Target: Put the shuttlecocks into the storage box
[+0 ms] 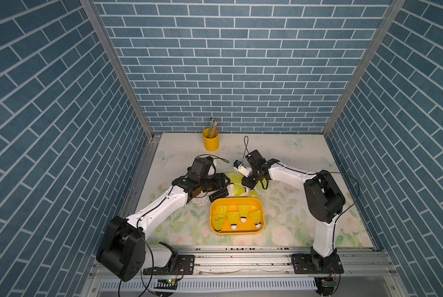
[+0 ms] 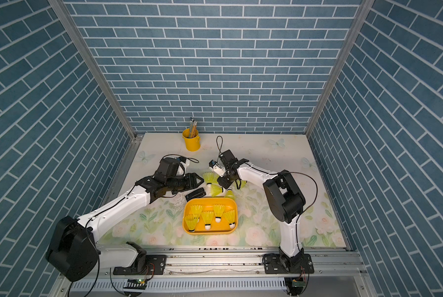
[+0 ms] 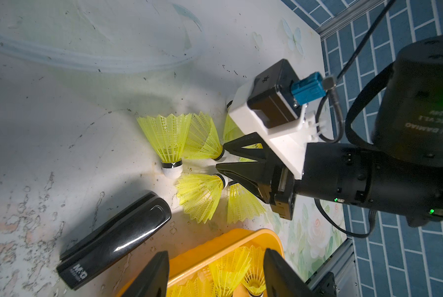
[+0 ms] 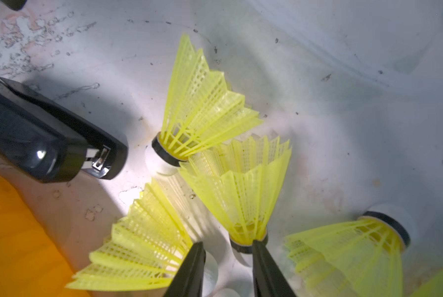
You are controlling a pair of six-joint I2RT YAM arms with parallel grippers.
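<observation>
Several yellow shuttlecocks (image 3: pixel 167 143) lie loose behind the orange storage box (image 1: pixel 212 217), which holds several more (image 1: pixel 233 217). My right gripper is over the loose ones, its fingers parted and pointing at a shuttlecock's collar (image 4: pixel 248 237); from the views I cannot tell that it holds one. My left gripper is above the box's back rim, left of the right gripper. Its fingertips stand apart in its wrist view, with nothing clearly seen between them; whether it grips anything is hidden.
A black stapler (image 3: pixel 115 237) lies just behind the box, beside the shuttlecocks. A yellow bucket of sticks (image 1: pixel 211 143) stands at the back left. The back right of the table is clear.
</observation>
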